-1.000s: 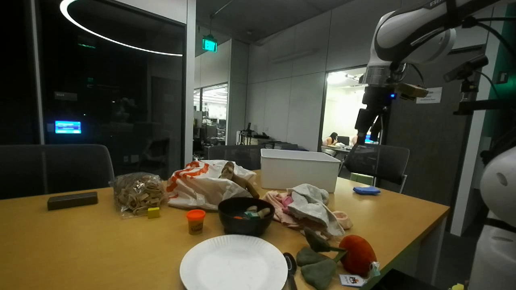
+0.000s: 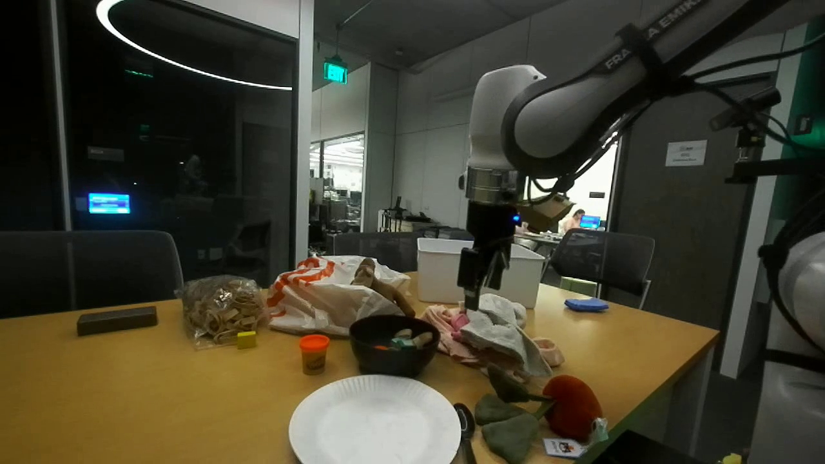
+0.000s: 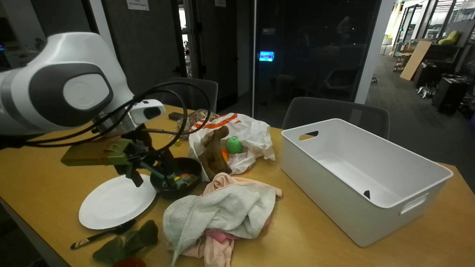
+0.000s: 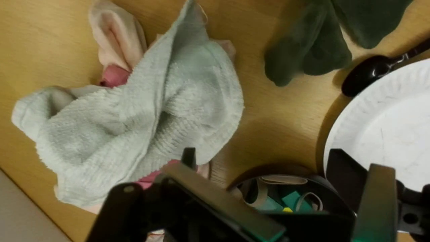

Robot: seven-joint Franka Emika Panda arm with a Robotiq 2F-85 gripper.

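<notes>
My gripper [image 2: 481, 292] hangs over the table, pointing down, with its fingers apart and nothing between them. In the wrist view, one finger [image 4: 225, 201] lies near the cloth pile and the other finger [image 4: 377, 201] overlaps the plate's edge. Between them, lower down, sits a black bowl [image 4: 246, 179] holding several small items, some teal and one yellow. A pale grey towel [image 4: 121, 117] is crumpled over pink cloth [image 4: 115, 32]. The white paper plate [image 3: 107, 209] lies empty beside the bowl, with a black spoon [image 4: 364, 74] at its edge.
A white bin [image 3: 320, 178] stands behind the cloths. Around the bowl are a white plastic bag [image 2: 321, 298] with a brown toy [image 3: 213, 153], an orange-lidded tub [image 2: 314, 356], and a red plush with green leaves [image 2: 572, 406]. Bare tabletop shows at the left.
The arm has swung left and down in exterior view 1, from high at the right to just above the cloths and bowl. The objects on the table look unmoved.
</notes>
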